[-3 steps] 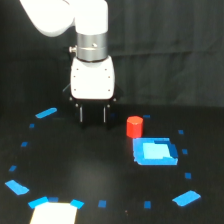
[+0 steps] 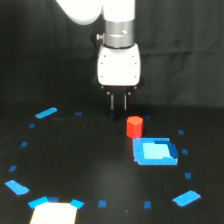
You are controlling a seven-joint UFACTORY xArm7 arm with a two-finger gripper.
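A red block [image 2: 135, 127] stands on the dark table, right of the middle. Just in front of it and to its right is a blue square tray [image 2: 155, 141] with a pale inside. My gripper [image 2: 119, 106] hangs from the white arm behind the red block and slightly left of it. A dark gap shows between its two thin fingers, and nothing is visible in that gap. From this one view, the fingertips' height over the table cannot be judged.
Blue tape marks dot the dark table, with larger strips [image 2: 46, 113] at the left and [image 2: 186, 198] at the front right. A pale square object [image 2: 53, 213] lies at the front left edge. The table's left and middle are otherwise clear.
My gripper has moved right and a little up in the view, closer to the red block. Its fingers appear nearer each other. The red block and blue tray stay in place.
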